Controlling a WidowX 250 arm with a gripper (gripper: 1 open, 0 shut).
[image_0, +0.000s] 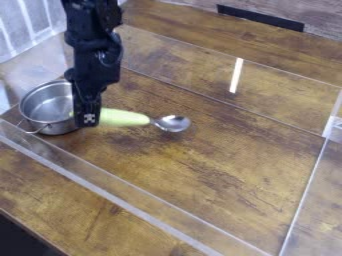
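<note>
My black gripper (86, 116) is at the left of the table, shut on a spoon with a pale yellow-green handle (120, 118). The spoon's shiny metal head (173, 123) points right. The gripper is beside a steel pot (40, 108), over its right side, and hides part of the pot and the end of the handle.
The wooden table (227, 170) is mostly clear in the middle and right. Clear panels or strips cross it along the left and right, and a white strip (237, 75) lies toward the back right.
</note>
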